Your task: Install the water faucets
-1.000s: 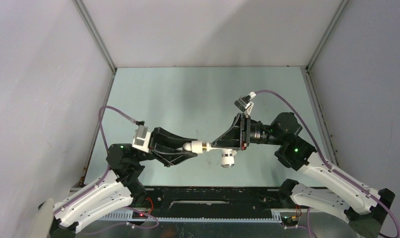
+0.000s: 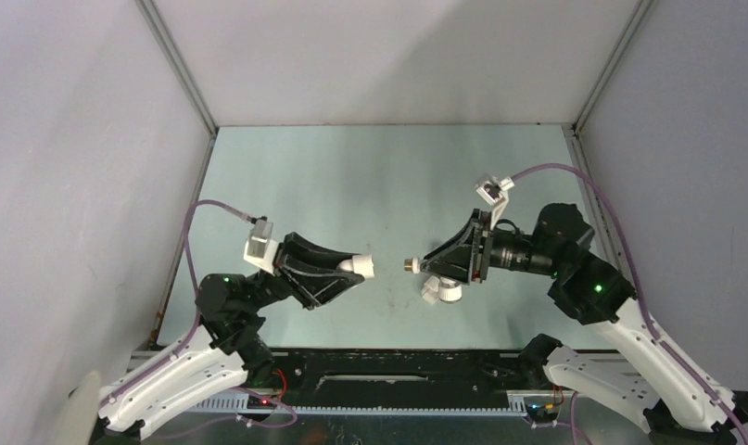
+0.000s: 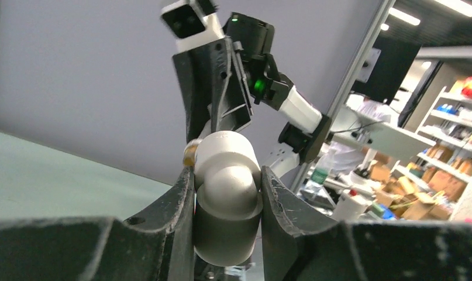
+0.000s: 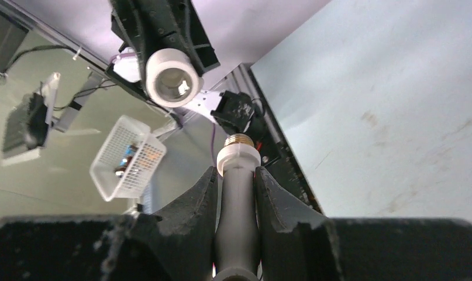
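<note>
A white pipe fitting [image 2: 363,266] sits between the fingers of my left gripper [image 2: 351,267], which is shut on it. Its round open socket [image 4: 174,79] faces my right wrist camera. Opposite, my right gripper [image 2: 427,263] has its fingers against both sides of the faucet's stem, holding the white faucet [image 2: 450,292] above the table. The faucet's brass threaded end [image 2: 412,265] points left at the fitting, with a clear gap between the two. In the right wrist view the grey faucet stem [image 4: 237,213] runs between the fingers, its thread tip beyond them.
Beneath both grippers the pale table [image 2: 333,185] is bare. Walls enclose it at the left, right and back. A white basket [image 4: 128,157] with small items stands low beyond the table in the right wrist view.
About a second ago the brass thread met the fitting's socket. Now my right gripper has drawn right with the faucet, which is turned differently, and my left gripper has shifted slightly left.
</note>
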